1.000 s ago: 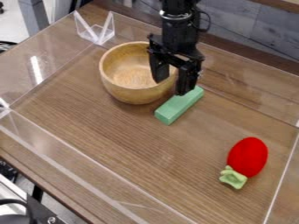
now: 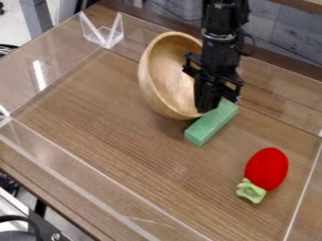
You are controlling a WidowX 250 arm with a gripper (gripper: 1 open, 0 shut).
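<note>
My black gripper (image 2: 216,94) reaches down from the top onto the right side of the wooden bowl (image 2: 165,80), which is tipped up on its side. Whether the fingers grip the rim or sit just inside it is hard to tell. Beneath and right of the bowl, a green block (image 2: 212,122) lies on the wooden table.
A red oval object (image 2: 266,168) with a pale green piece (image 2: 251,191) lies at the right. A clear plastic item (image 2: 104,28) stands at the upper left. The left and lower middle of the table (image 2: 101,160) are otherwise clear. A black cable is at the lower left.
The bowl has tilted from lying flat to steeply on its side, and the gripper has moved a little lower. The green block has shifted slightly right.
</note>
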